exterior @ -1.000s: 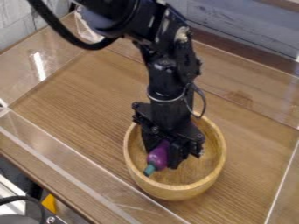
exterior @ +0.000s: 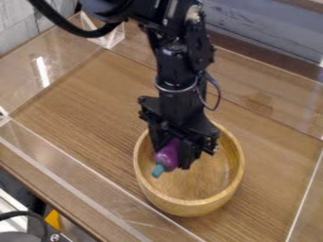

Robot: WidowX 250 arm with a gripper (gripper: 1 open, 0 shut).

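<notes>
A purple object with a teal tip (exterior: 165,160) is between the fingers of my black gripper (exterior: 169,148), which is shut on it inside a wooden bowl (exterior: 190,198). The gripper and arm hide part of the object and the back of the bowl. The teal tip points down and toward the front left.
The wooden table (exterior: 76,113) has free room left and right of the bowl. Pale walls (exterior: 265,28) border it at the back. Dark cables and a small yellow item are at the lower left edge.
My gripper and the purple object have risen slightly, with the teal tip moving up within the bowl.
</notes>
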